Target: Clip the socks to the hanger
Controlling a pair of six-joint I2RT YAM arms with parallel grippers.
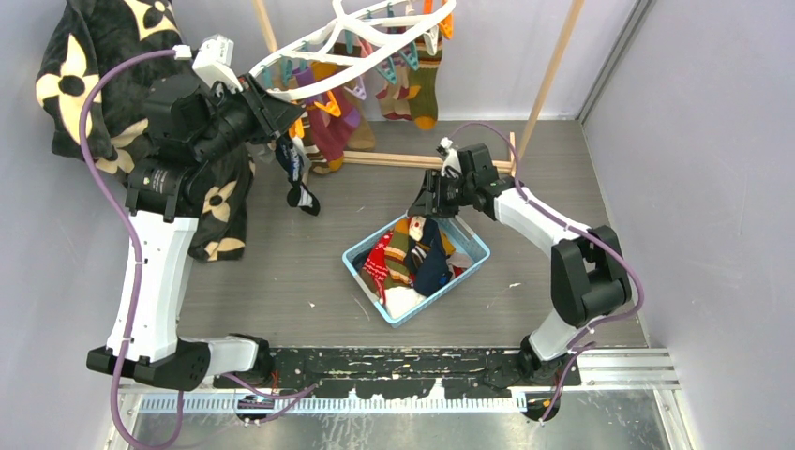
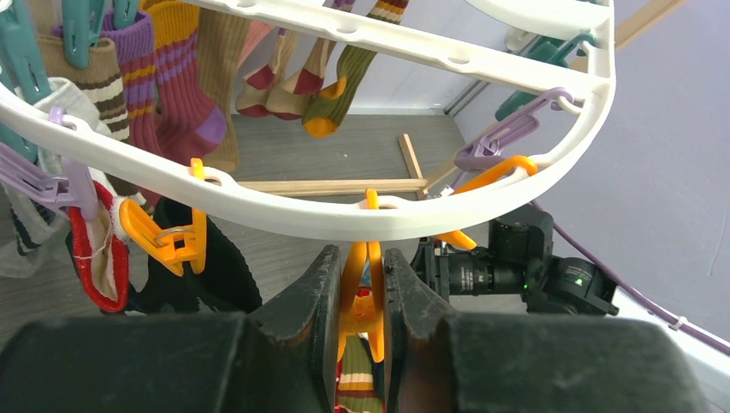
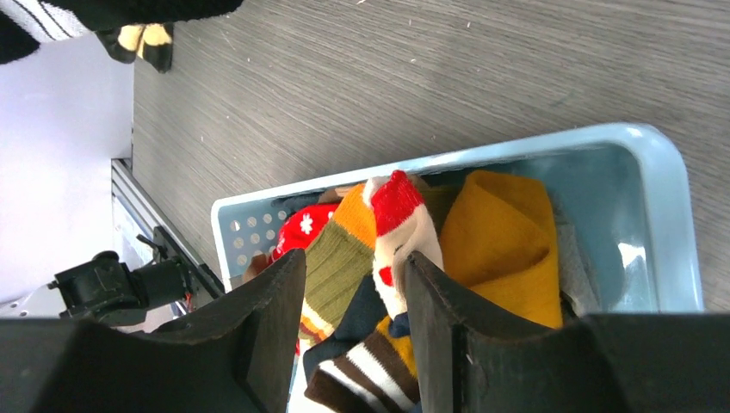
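The white hanger carries several clips and socks along its ring. My left gripper is shut on an orange clip hanging from the near rim. To its left, a dark sock with a red-edged white cuff hangs from the rim by clips. In the right wrist view, my right gripper is part open over the blue basket. A white sock with a red tip stands up between its fingers, close to the right fingertip; the fingers show a clear gap.
More socks lie heaped in the basket, among them a mustard one. A wooden rack bar runs behind it. Left of the left arm hangs a dark flowered cloth. Floor around the basket is bare.
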